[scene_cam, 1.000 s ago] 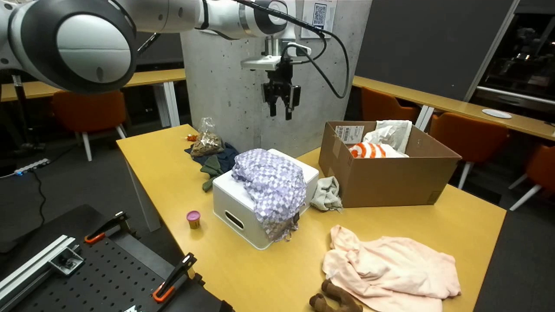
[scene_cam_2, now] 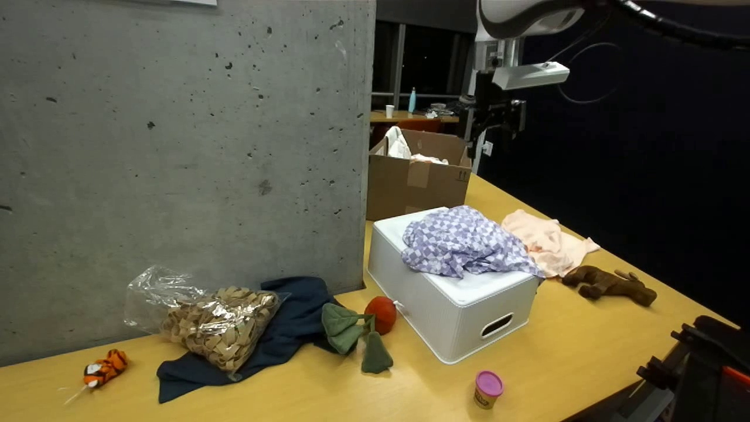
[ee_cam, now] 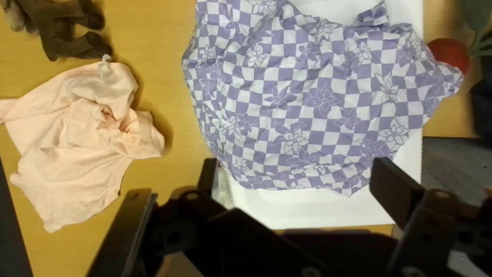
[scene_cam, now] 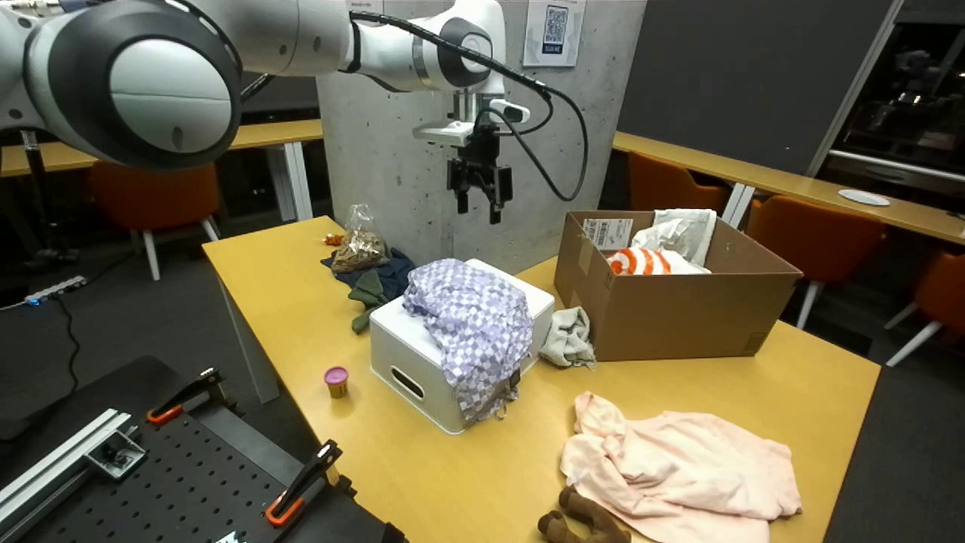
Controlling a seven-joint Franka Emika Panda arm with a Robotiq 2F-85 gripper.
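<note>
High above the table, my gripper point(scene_cam: 479, 210) stands open with nothing between its fingers. A purple-and-white checkered cloth point(scene_cam: 470, 321) lies crumpled over the top of a white box point(scene_cam_2: 415, 309), hanging down over one side. From the wrist view, the checkered cloth point(ee_cam: 304, 101) spreads below and beyond the parted fingers point(ee_cam: 392, 189), well apart from them. To its left in that view is a pale pink garment point(ee_cam: 78, 147), lying loose on the tabletop.
A cardboard box point(scene_cam: 687, 312) with cloths inside stands beside a grey cloth point(scene_cam: 570, 338). A brown plush toy point(scene_cam_2: 612, 283), a purple-lidded tub point(scene_cam_2: 487, 389), a dark blue cloth point(scene_cam_2: 295, 323) and a bag of brown paper pieces point(scene_cam_2: 221, 323) also occupy the table. A concrete pillar point(scene_cam: 407, 181) rises behind.
The gripper has come down slightly and shifted a little left in exterior view 1; its fingers stand wider apart. The cloths and boxes have stayed put.
</note>
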